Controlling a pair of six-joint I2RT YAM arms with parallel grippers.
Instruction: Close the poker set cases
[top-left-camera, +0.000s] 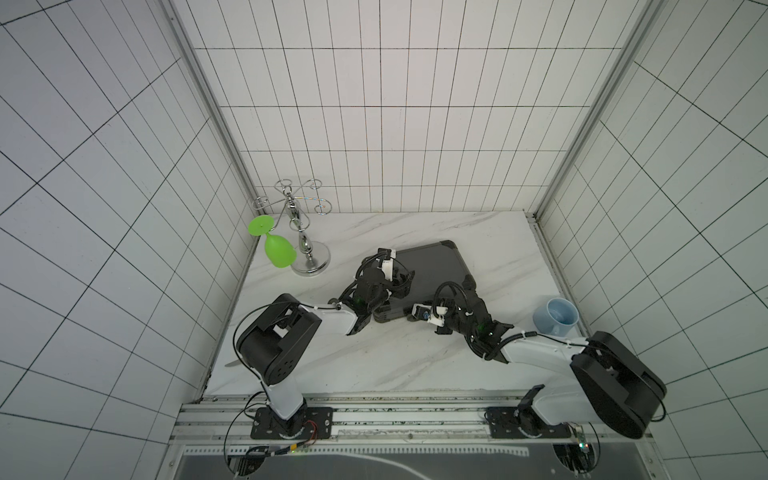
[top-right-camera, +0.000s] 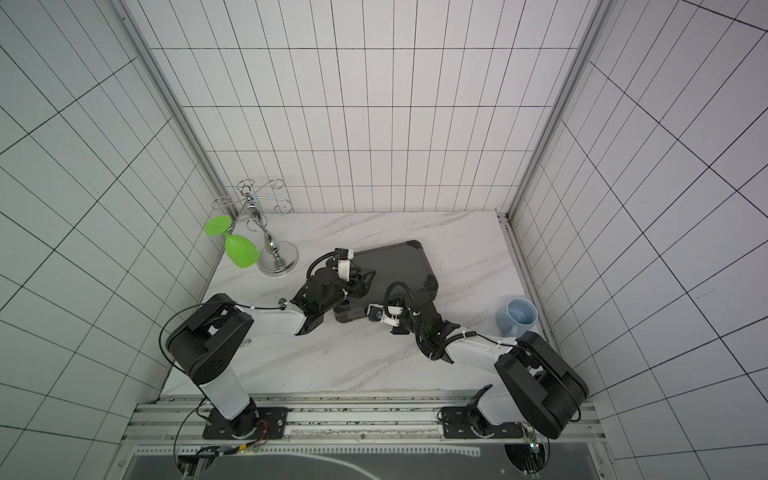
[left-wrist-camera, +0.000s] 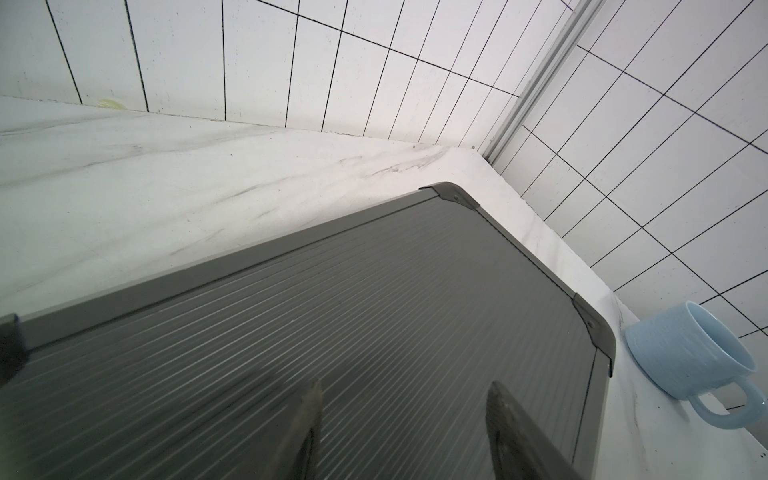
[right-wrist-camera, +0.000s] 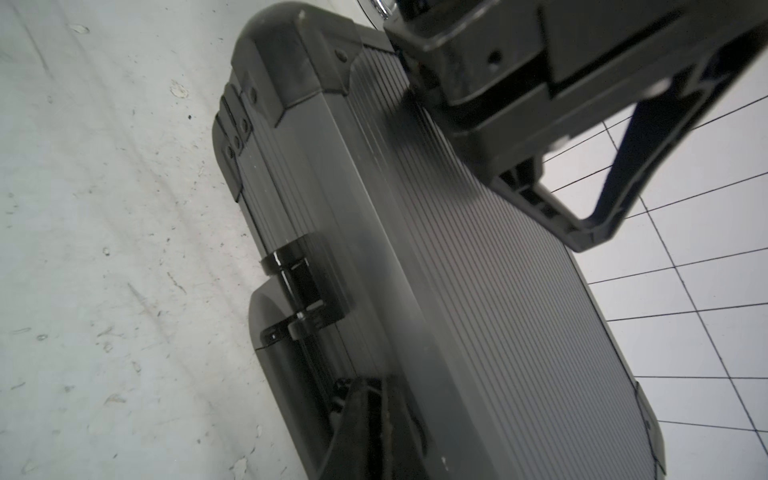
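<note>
The dark grey case (top-left-camera: 432, 268) lies flat on the marble counter with its lid down. Over the lid, my left gripper stands open, its fingers (left-wrist-camera: 308, 420) spread apart with only the ribbed surface showing between them. At the front side, my right gripper is shut with nothing between its fingertips. A dark bit of the front latch (right-wrist-camera: 342, 391) shows outside those fingers, beside the left one; the rest is mostly hidden behind them. The case handle (right-wrist-camera: 284, 376) hangs along the front side, left of the right gripper in its wrist view.
A pale blue mug (top-left-camera: 555, 317) sits at the counter's right side. At the back left stands a chrome rack (top-left-camera: 310, 257) with a green goblet (top-left-camera: 279, 249). The counter in front of the case is largely clear.
</note>
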